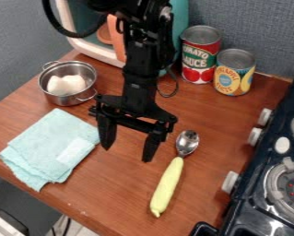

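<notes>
My black gripper [127, 138] hangs low over the middle of the wooden table, fingers open and pointing down, with nothing visible between them. It is between a folded light-blue cloth [51, 147] on the left and a yellow corn cob [167, 187] with a metal spoon [187, 142] above it on the right.
A steel pot [68, 92] with white eggs sits back left. A tomato sauce can [200, 55] and another can [234, 72] stand at the back, to the right of a toy microwave [81, 23]. A black stove [278, 175] fills the right side.
</notes>
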